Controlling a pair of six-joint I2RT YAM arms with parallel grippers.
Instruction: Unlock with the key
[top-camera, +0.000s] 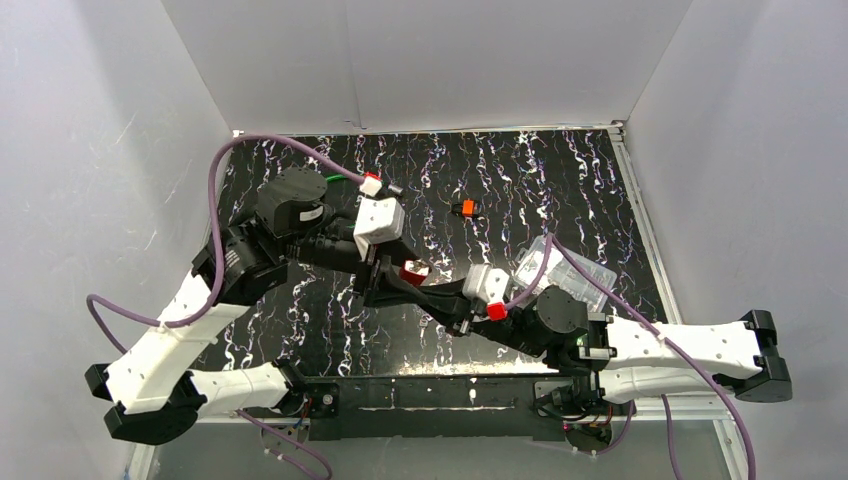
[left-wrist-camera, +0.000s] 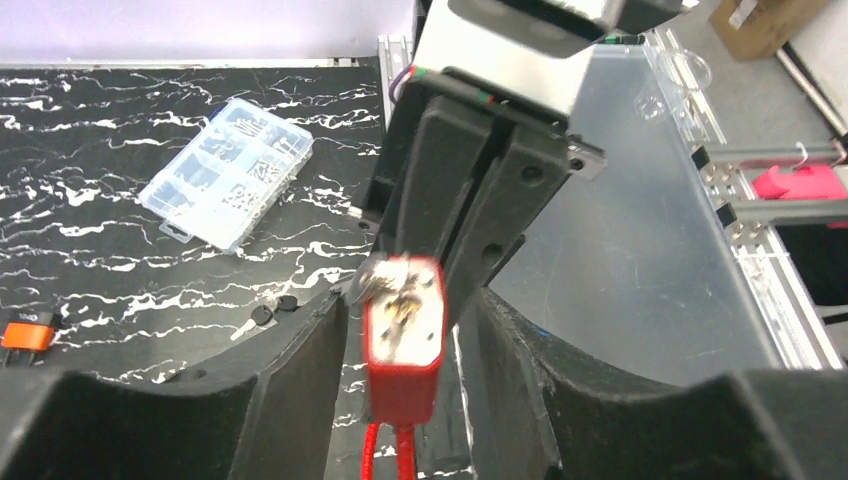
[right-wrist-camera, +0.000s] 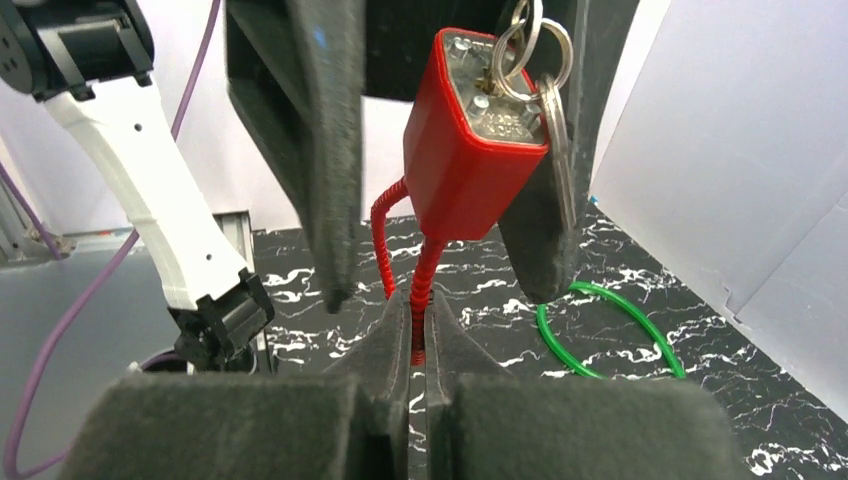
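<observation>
A red lock (right-wrist-camera: 460, 150) with a metal face hangs between the spread fingers of my left gripper. In the left wrist view there are gaps on both sides of it. Metal rings and keys (right-wrist-camera: 556, 150) dangle at the lock's face, close against one left finger; whether a key sits in the keyhole, I cannot tell. The red cable (right-wrist-camera: 424, 275) of the lock runs down to my right gripper, which is shut on it at the fingertips. From the top, both grippers meet around the lock near mid-table.
A clear box of small parts (left-wrist-camera: 232, 170) lies to the right on the black marbled table. An orange and black item (top-camera: 466, 208) and a green cable (right-wrist-camera: 640, 325) lie farther back. Small key-like pieces with black heads (left-wrist-camera: 264, 314) rest on the table.
</observation>
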